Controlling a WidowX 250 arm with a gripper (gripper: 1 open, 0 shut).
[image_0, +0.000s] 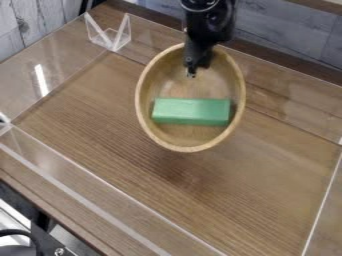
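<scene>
A tan round bowl (156, 85) is tipped up towards the camera over the middle of the wooden table, its far rim raised, with a green rectangular block (191, 112) lying inside it. My dark gripper (190, 70) reaches down from the top to the bowl's far rim; whether its fingers are closed on the rim cannot be made out.
A clear plastic piece (110, 32) stands at the back left. The wooden table (160, 200) is bare in front and to both sides of the bowl. Cables lie off the table at the bottom left.
</scene>
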